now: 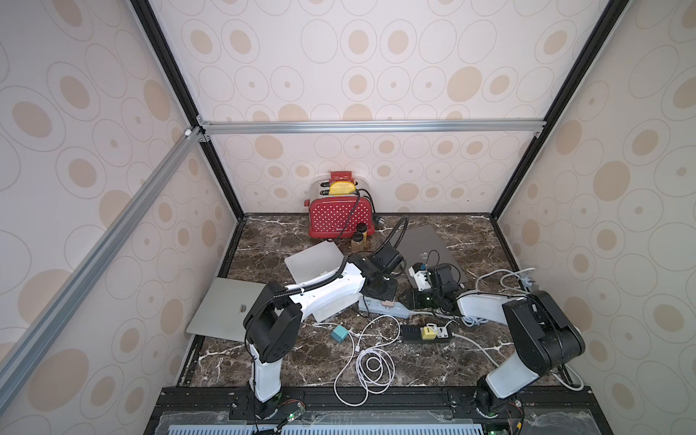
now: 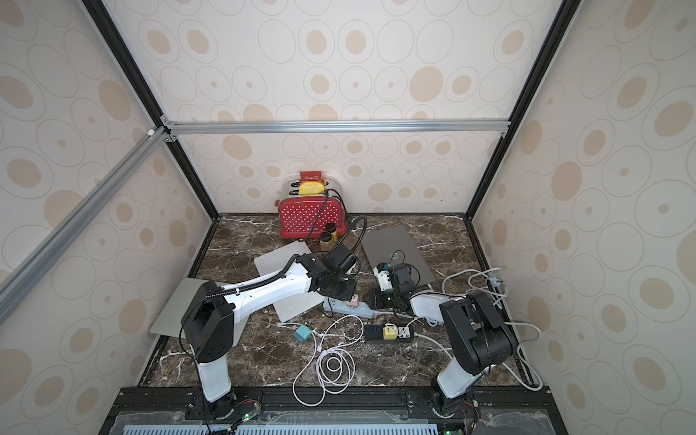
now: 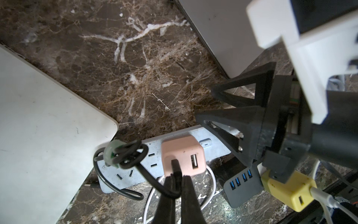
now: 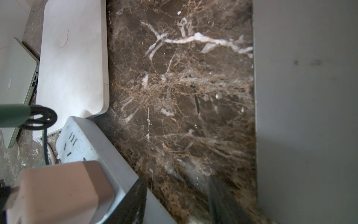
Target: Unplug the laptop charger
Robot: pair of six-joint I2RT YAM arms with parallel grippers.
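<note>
A pink charger (image 3: pixel 182 147) sits on the white power strip (image 3: pixel 145 168), near the middle of the table. My left gripper is over it, shut, with a dark cable running at its fingertips; whether that cable is held is unclear. My right gripper is just right of the strip, pointing toward it, its fingers apart with nothing seen between them. A yellow adapter (image 3: pixel 289 188) sits in a dark strip in front. A green plug (image 3: pixel 111 151) with coiled black cable hangs in the air above the white strip's left end.
White laptop (image 3: pixel 44 123) to the left, grey laptop (image 4: pixel 305 104) behind the right gripper, toaster (image 1: pixel 340 217) with bottles at the back. A teal cube (image 1: pixel 339 332) and looped white cables lie in front.
</note>
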